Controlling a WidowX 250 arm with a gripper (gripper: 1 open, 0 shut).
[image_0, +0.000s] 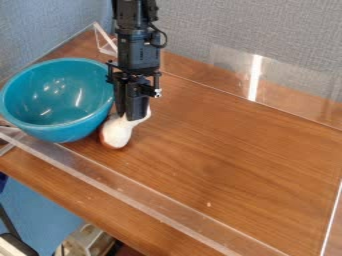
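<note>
My black gripper (131, 105) points down just right of a teal bowl (54, 100), shut on a white object with a rounded lower end (118, 133), which looks like a toy drumstick and rests low by the wooden surface. The fingertips are partly hidden behind it and the arm.
The wooden table (234, 170) is clear to the right and front. Transparent low edging (254, 77) runs along the back and front. A grey wall stands behind, and a metal fixture (87, 242) shows below the table's left edge.
</note>
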